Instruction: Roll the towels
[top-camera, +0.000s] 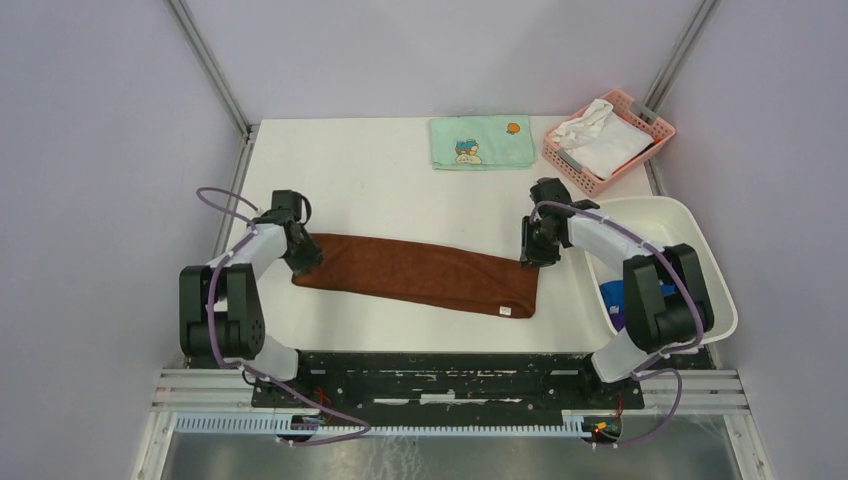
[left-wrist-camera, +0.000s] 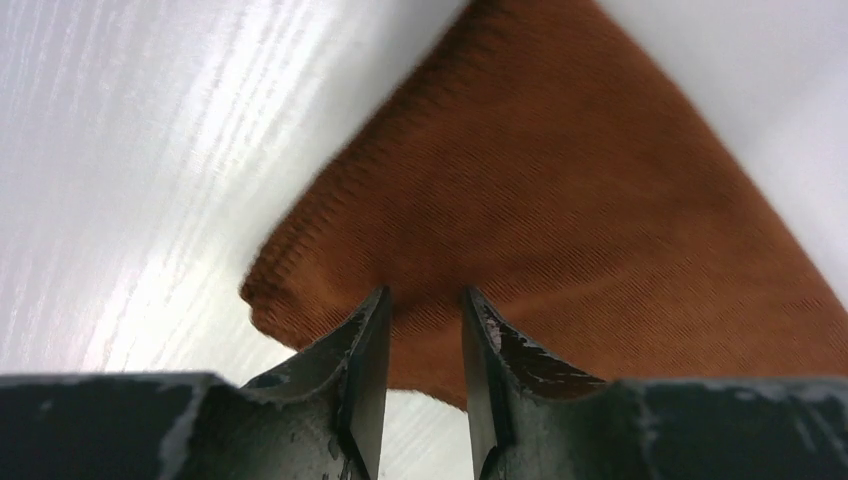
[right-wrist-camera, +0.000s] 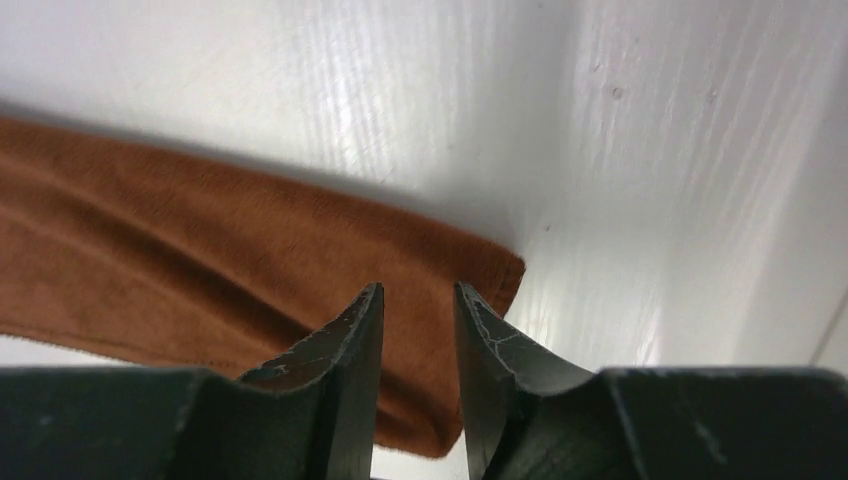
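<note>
A brown towel (top-camera: 410, 270) lies as a long folded strip across the front half of the table, a small white label (top-camera: 505, 311) near its right end. At its left end my left gripper hovers with its fingers parted, above the towel close to the end edge. My right gripper hangs over the right end near the far corner, its fingers also apart with towel visible below the gap. Nothing shows between either pair of fingers. A diagonal crease runs along the towel (right-wrist-camera: 250, 230) in the right wrist view.
A folded green towel (top-camera: 483, 142) lies at the back of the table. Beside it stands a pink basket (top-camera: 657, 127) with white cloths. A white bin (top-camera: 725, 300) holding something blue sits at the right. The table's back left is clear.
</note>
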